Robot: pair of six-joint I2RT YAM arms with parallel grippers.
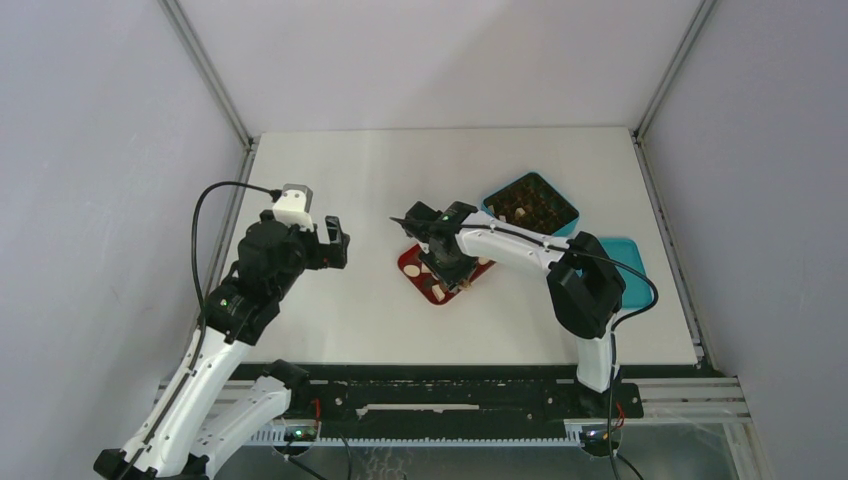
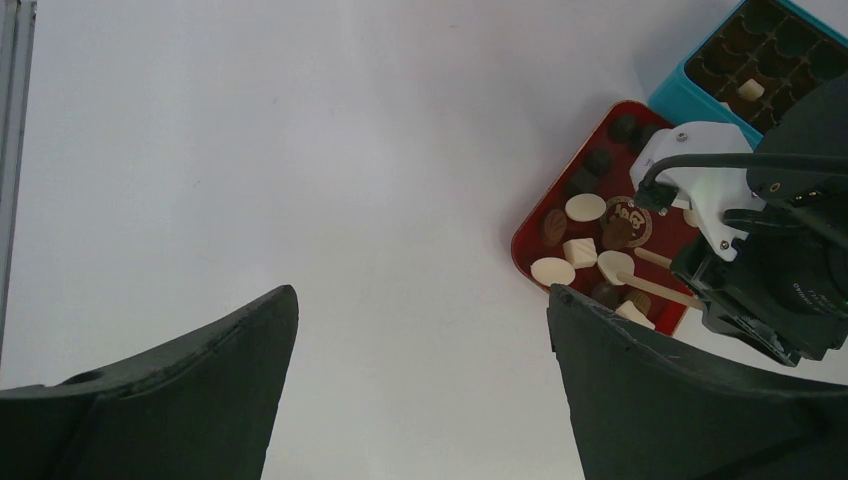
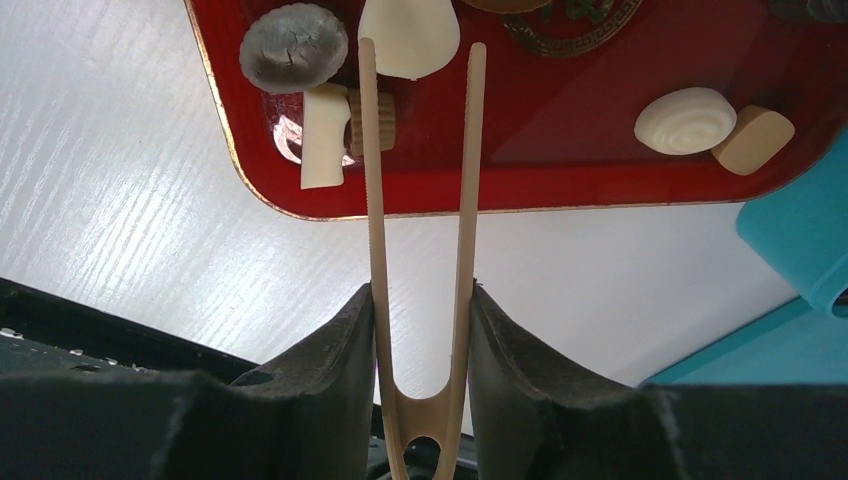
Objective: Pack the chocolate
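My right gripper grips wooden tongs point(image 3: 464, 200) over the red tray point(image 3: 560, 180) of assorted chocolates. The tong arms are spread, their tips by a white drop-shaped chocolate point(image 3: 408, 30), near a silvery round piece point(image 3: 293, 48) and a white bar point(image 3: 324, 135). A blue box with brown compartments point(image 1: 535, 195) sits behind the tray, holding at least one pale piece point(image 2: 750, 90). On the left, my left gripper point(image 1: 336, 242) stands open above bare table, away from the tray.
A turquoise tray or lid point(image 1: 625, 285) lies right of the red tray, partly under the right arm. The table's left part point(image 1: 360, 170) is clear. Walls border the table at back and sides.
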